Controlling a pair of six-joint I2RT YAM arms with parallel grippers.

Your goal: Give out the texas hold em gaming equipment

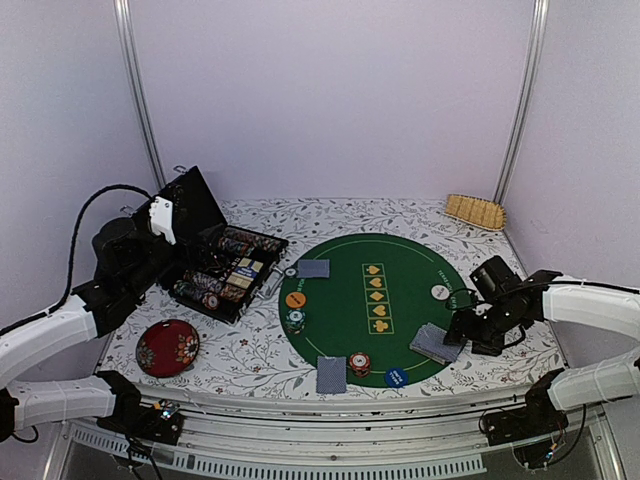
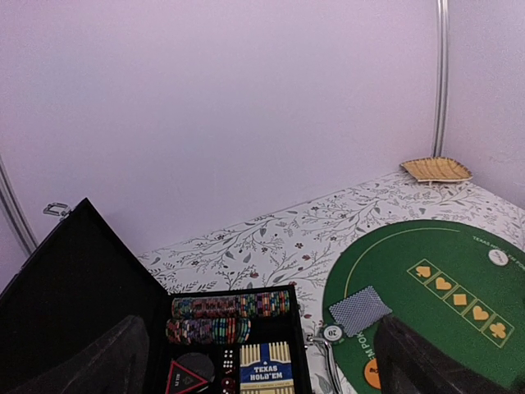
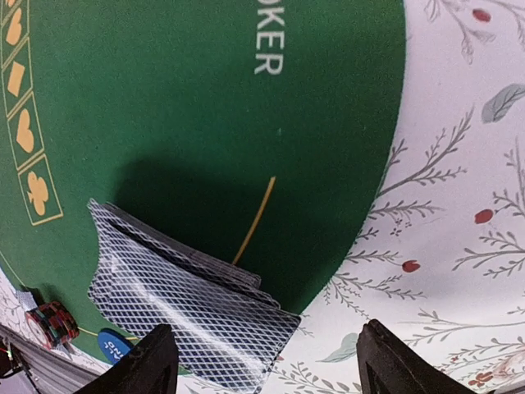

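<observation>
Patterned playing cards (image 3: 189, 312) lie overlapping at the right front edge of the green mat (image 1: 345, 290), with my right gripper over the mat's edge just beside them, its fingers apart and nothing visible between them. Other cards lie at the front (image 1: 331, 374) and back left (image 1: 313, 268), with a red chip stack (image 1: 359, 363) and blue button (image 1: 395, 377) near the front. My left gripper is open and raised over the black chip case (image 1: 232, 270), which holds chips and a Texas Hold'em card box (image 2: 265, 365).
A red floral plate (image 1: 167, 349) sits at front left, a woven basket (image 1: 475, 210) at back right. Patterned tabletop is clear behind the mat. Walls stand close on both sides.
</observation>
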